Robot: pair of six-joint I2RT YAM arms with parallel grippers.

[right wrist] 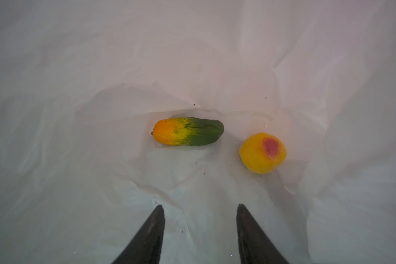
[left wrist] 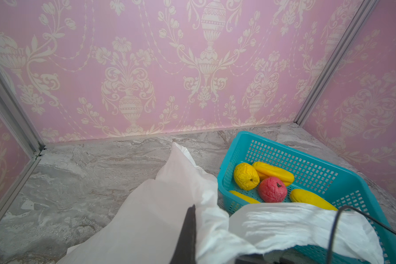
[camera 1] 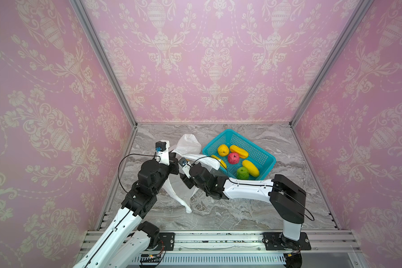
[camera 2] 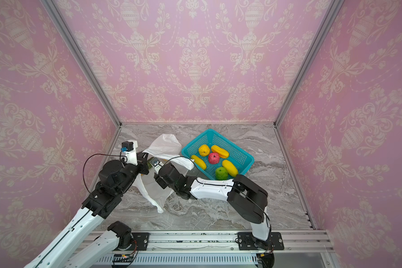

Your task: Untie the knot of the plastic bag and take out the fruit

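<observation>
The white plastic bag [camera 1: 187, 143] is untied, with its mouth spread open. My left gripper [camera 1: 176, 161] is shut on its rim; in the left wrist view the bag [left wrist: 149, 211] wraps around a dark finger [left wrist: 187, 235]. In the right wrist view, a green-and-orange papaya-like fruit [right wrist: 188, 131] lies inside the bag, and a yellow fruit with a pink patch [right wrist: 262, 153] sits to its right. My right gripper is in the bag's mouth with its fingers apart and nothing between them. Both fruits lie beyond the fingertips.
A teal basket [camera 1: 265, 163] stands to the right of the bag, holding several fruits, including a red one [camera 1: 233, 158] and a green one [camera 1: 242, 173]. A bag flap [left wrist: 303, 222] hangs over its near left edge. Bare tabletop lies at the far left.
</observation>
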